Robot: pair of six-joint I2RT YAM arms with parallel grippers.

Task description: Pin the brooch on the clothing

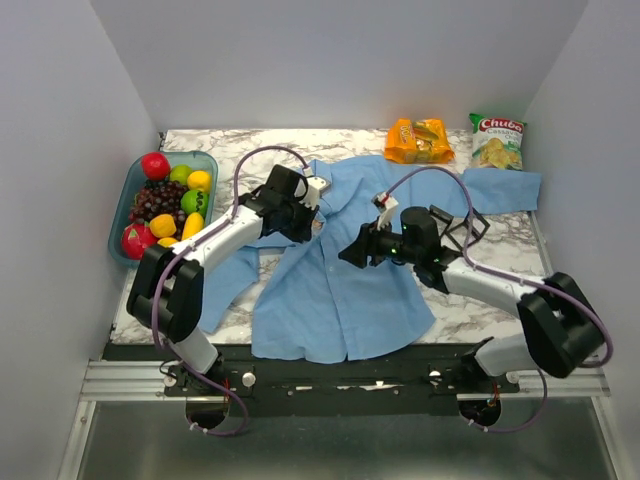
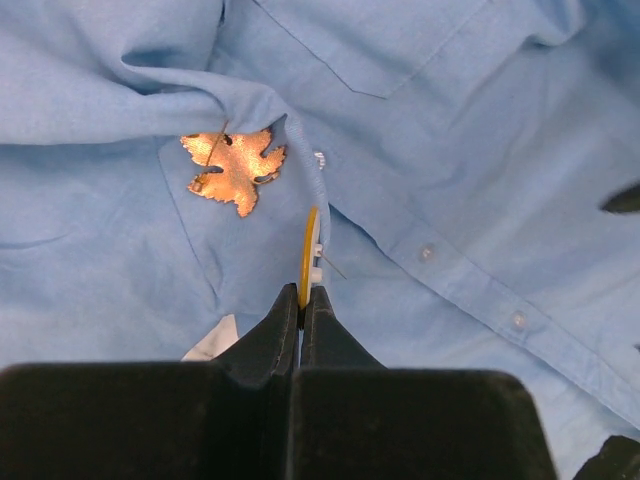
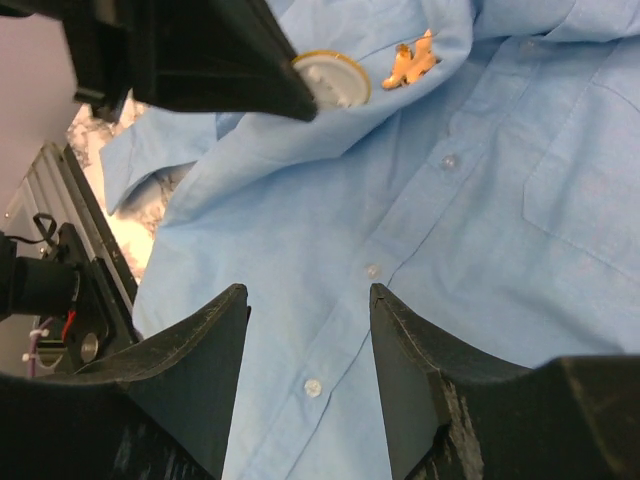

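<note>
A light blue buttoned shirt [image 1: 370, 310] is spread over the table. Against its folded front edge rests a gold leaf-shaped ornament [image 2: 238, 168], seen in the left wrist view. My left gripper is shut on the rim of a thin round brooch [image 3: 338, 78], pale with a yellow edge. Edge-on, this brooch shows small white parts and a thin pin, close to the shirt's fold. My right gripper hangs open above the shirt front, nothing between its fingers.
A basket [image 1: 120, 218] of fruit stands at the left. An orange bag [image 1: 420, 142] and a chip bag [image 1: 497, 142] lie at the back right, with a dark frame-like object in front of them. Bare marble shows on the right.
</note>
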